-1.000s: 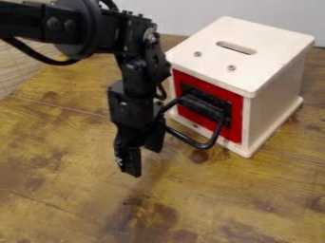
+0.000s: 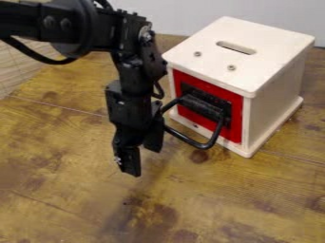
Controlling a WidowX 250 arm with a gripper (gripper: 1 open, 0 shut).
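My black gripper (image 2: 137, 154) hangs low over the wooden floor at centre left, fingers pointing down, to the left of a white wooden box (image 2: 264, 49). The box has a red front panel (image 2: 187, 86) with a black slotted piece and a black bar handle (image 2: 203, 142) that sticks out toward my gripper, partly behind the arm. Whether the fingers are open or shut is hard to tell from this angle.
The box top has a slot and two metal studs. The wooden surface (image 2: 89, 209) is clear in front and to the left. A pale mat (image 2: 26, 66) lies at the far left, and a white wall stands behind.
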